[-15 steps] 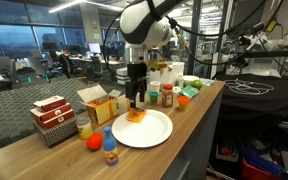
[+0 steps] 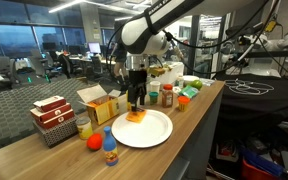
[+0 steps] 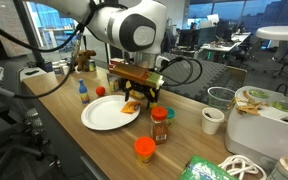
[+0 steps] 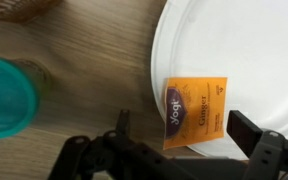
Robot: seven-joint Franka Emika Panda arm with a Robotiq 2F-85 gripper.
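An orange packet labelled "Ginger" (image 4: 196, 112) lies over the rim of the white plate (image 4: 254, 40), part of it past the plate's edge in the wrist view. My gripper is open, its two fingers on either side of the packet, which is not held. From outside, the gripper (image 2: 136, 103) hangs low over the packet (image 2: 136, 116) at the far side of the plate (image 2: 149, 130). Whether the fingertips touch plate or packet cannot be made out.
A teal cup (image 4: 6, 98) stands beside the plate. Close to the gripper is a red-lidded jar (image 3: 159, 125), with an orange cup (image 3: 145, 150) nearer the camera. A blue bottle (image 2: 110, 146) and red ball (image 2: 95, 142) flank the plate's other side. Bare wood shows at the table's front (image 2: 44, 160).
Over the last second the arm has shifted slightly and the gripper has come a little lower at the packet. Packet and plate look unmoved.
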